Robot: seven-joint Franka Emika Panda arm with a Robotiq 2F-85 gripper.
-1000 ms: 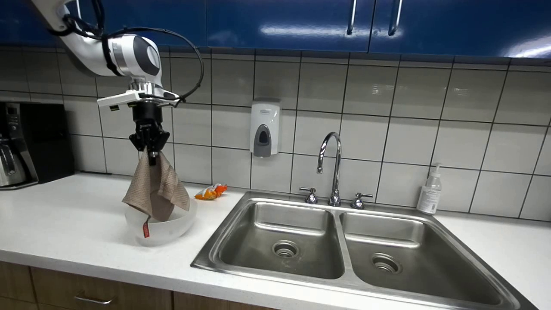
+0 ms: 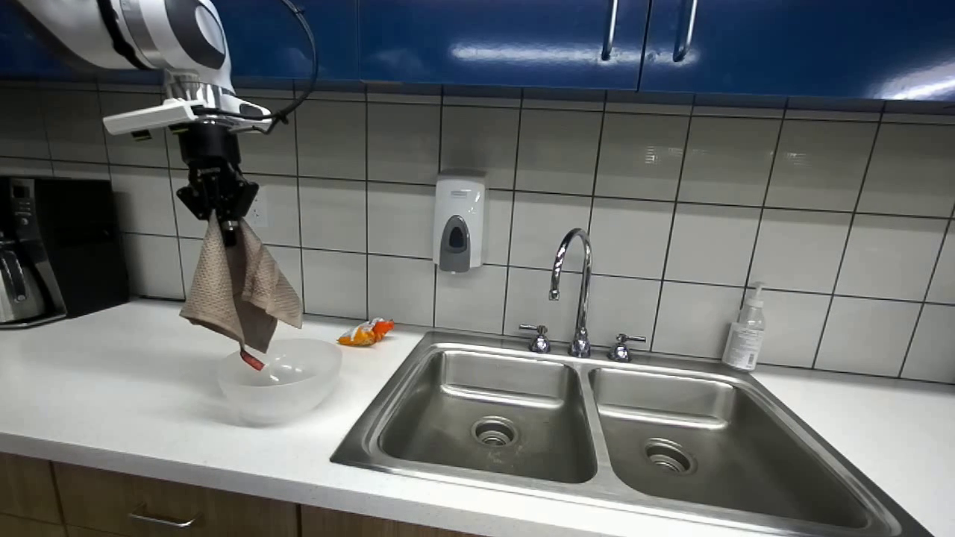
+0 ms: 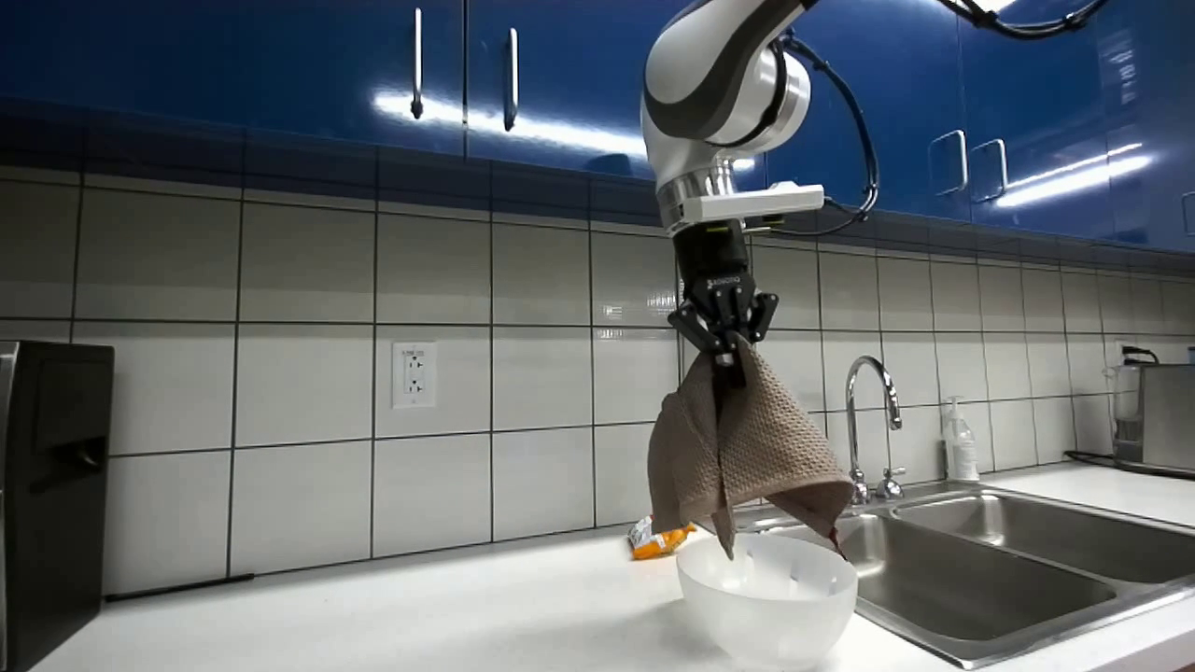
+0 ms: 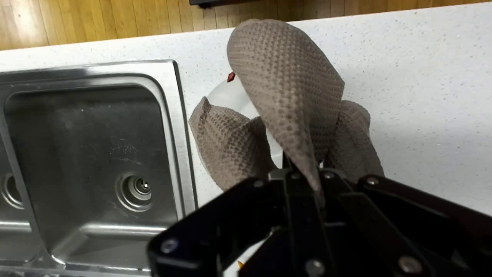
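Note:
A brown waffle-weave cloth (image 2: 224, 286) with a small red tag hangs from my gripper (image 2: 230, 234), which is shut on its upper part. In the second exterior view the cloth (image 3: 773, 437) drapes down in folds, its lower corners over a frosted white bowl (image 3: 773, 599). That bowl (image 2: 284, 389) rests on the counter left of the sink. From the wrist, the cloth (image 4: 290, 78) spreads out beyond the fingers and covers most of the bowl (image 4: 228, 97). The gripper (image 3: 728, 370) is well above the bowl.
An orange packet (image 2: 365, 332) lies near the wall behind the bowl. To the right is a double steel sink (image 2: 586, 438) with a faucet (image 2: 582, 295). A coffee maker (image 2: 63, 246) stands at the far left. The counter (image 2: 107, 376) between it and the bowl is clear.
My gripper has risen and moved left in the first exterior view, carrying the cloth with it. The cloth hung lower in the bowl before. The bowl has stayed put.

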